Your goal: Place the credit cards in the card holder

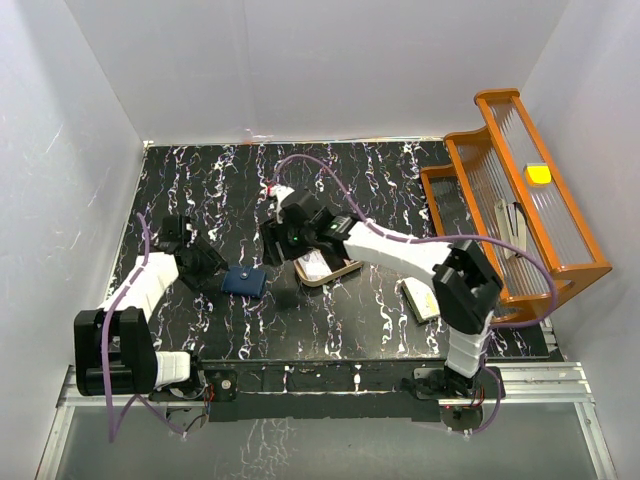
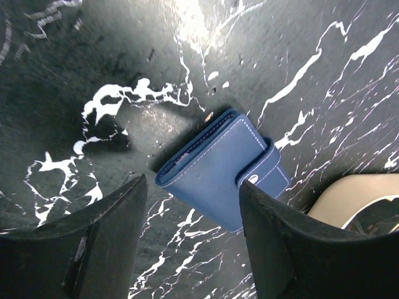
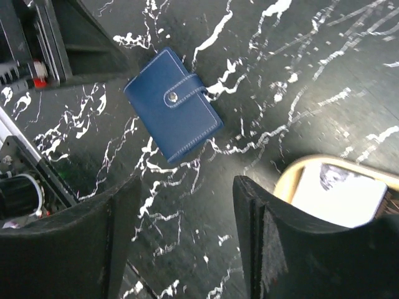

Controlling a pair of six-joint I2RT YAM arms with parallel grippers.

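A navy blue card holder [image 1: 243,283] with a snap strap lies on the black marble table, seen also in the left wrist view [image 2: 209,180] and the right wrist view [image 3: 165,115]. My left gripper [image 1: 206,262] is just left of it, part open, nothing between its fingers. My right gripper [image 1: 275,242] is above and right of the holder, part open and empty. To the right of it, a tan tray [image 1: 330,278] holds white cards [image 3: 333,196], partly hidden by the right arm.
An orange wooden rack [image 1: 575,270] with a yellow block stands at the right. A pale box [image 1: 420,298] lies at the front right. The back left of the table is clear.
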